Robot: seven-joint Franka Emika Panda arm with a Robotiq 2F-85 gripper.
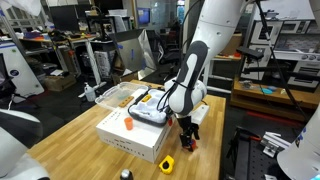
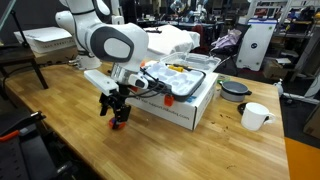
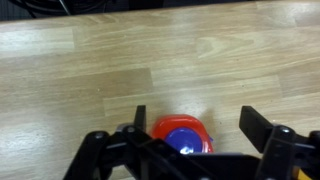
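A small red object with a blue round centre lies on the wooden table, partly hidden in the wrist view by my gripper's base. My gripper stands open, one dark finger left of the red object and the other to its right. In exterior view 2 the gripper is low at the table, with the red object at its fingertips. Whether the pads touch it, I cannot tell.
A yellow ring-shaped object lies close by, with a dark-topped cylinder beyond it. A white box holding a grey tray stands behind. A white mug is farther right; the table's front is mostly clear.
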